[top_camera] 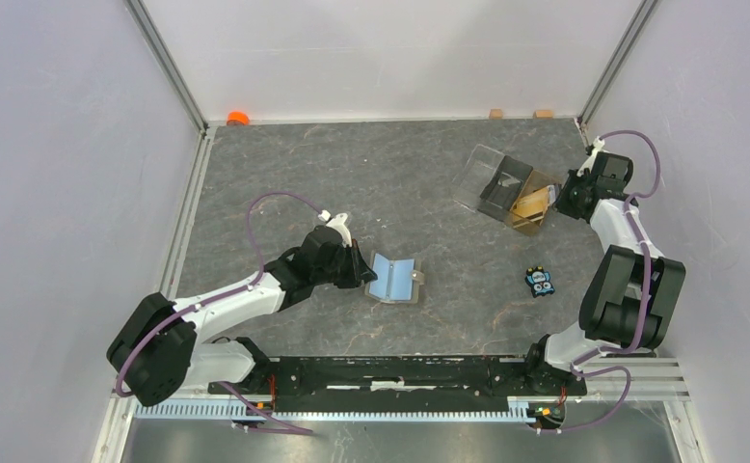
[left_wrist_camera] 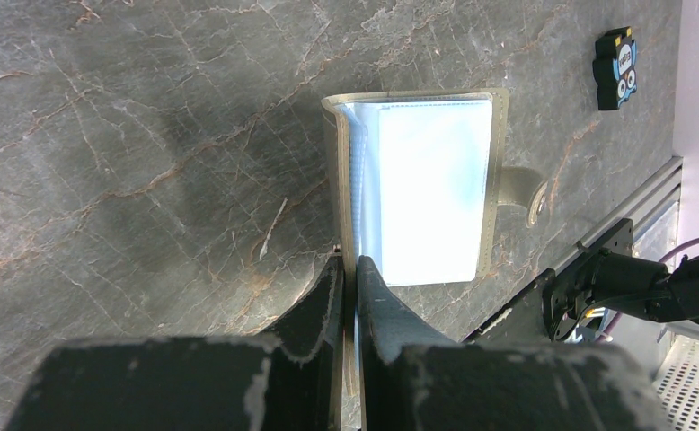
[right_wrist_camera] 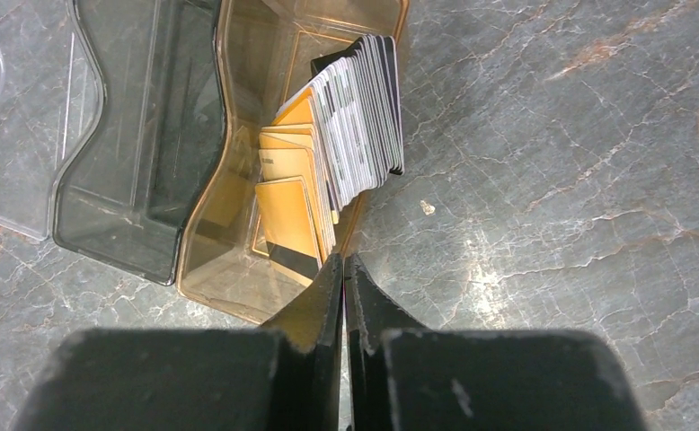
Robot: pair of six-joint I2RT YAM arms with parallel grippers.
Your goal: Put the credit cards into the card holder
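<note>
Blue clear sleeves lie in the open card holder (top_camera: pixel 390 280), on the middle of the table. My left gripper is shut on the raised left edge of this holder. Many orange credit cards (right_wrist_camera: pixel 289 202), with a fan of white-edged ones, lean in the amber end compartment of an organizer (right_wrist_camera: pixel 231 269) at the far right. Close by the lower corner of this stack, my right gripper has its fingers shut together. Whether a card's thin edge is between them cannot be made out.
Beside the amber compartment are a dark grey one (right_wrist_camera: pixel 130 193) and a clear one (right_wrist_camera: pixel 13 180), both empty. A black and blue owl-shaped item (top_camera: pixel 539 281) lies on the right side. The right wall is close to my right arm. Most of the table's left half is free.
</note>
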